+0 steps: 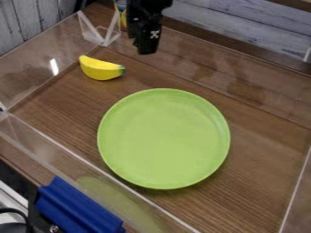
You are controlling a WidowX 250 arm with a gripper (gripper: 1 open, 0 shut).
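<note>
My black gripper (145, 36) hangs at the top centre, above and right of a yellow banana (100, 67). Its fingers are dark and small, with nothing visible between them. A large green plate (163, 138) lies in the middle of the wooden surface.
A clear plastic corner stands at the back left, with a can partly hidden behind the gripper. Blue bars (75, 204) lie at the bottom left. Clear plastic edges run along the left side, and the right side of the surface is clear.
</note>
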